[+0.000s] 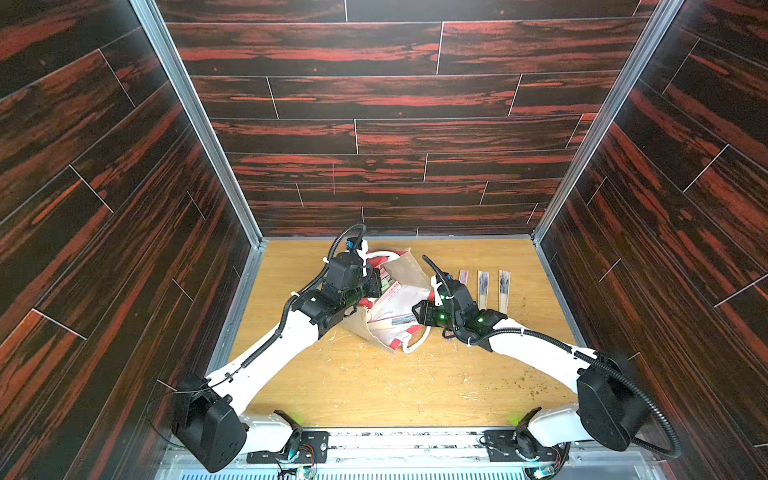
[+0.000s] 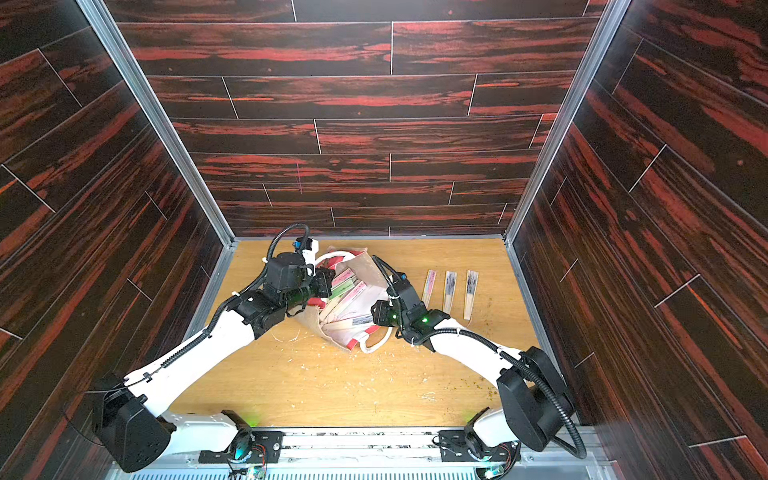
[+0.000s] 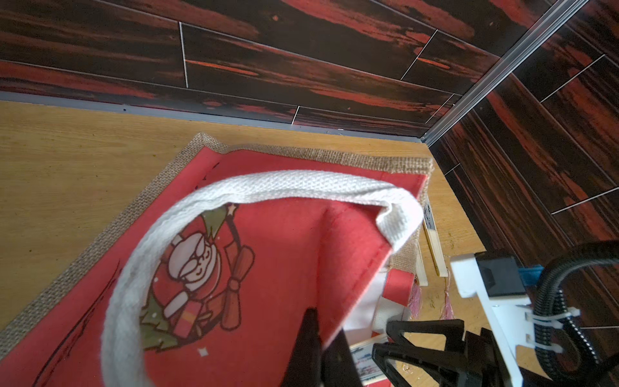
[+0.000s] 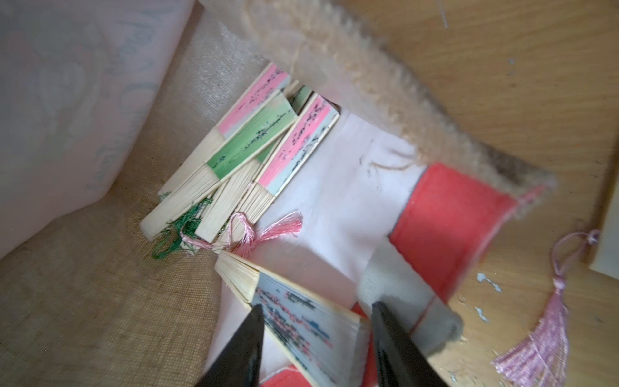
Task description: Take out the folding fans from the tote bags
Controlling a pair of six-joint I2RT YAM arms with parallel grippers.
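Observation:
The tote bag (image 3: 277, 258), red outside with a burlap trim, lies with its mouth spread; the edge of its red side runs between the fingertips of my shut left gripper. Inside, several pink and green folding fans (image 4: 251, 138) rest in a pile at the back. Nearer the mouth is a fan with blue-grey paper (image 4: 309, 322), its end between the fingers of my right gripper. Those fingers stand apart, and firm contact on both sides of the fan does not show. The top right view has the right gripper (image 2: 384, 312) at the bag's opening.
Three fans lie side by side on the table right of the bag, one of them a pale fan (image 2: 470, 292). A white handle loop (image 2: 376, 342) hangs out by the right gripper. The front of the wooden table (image 2: 336, 392) is clear apart from small scraps.

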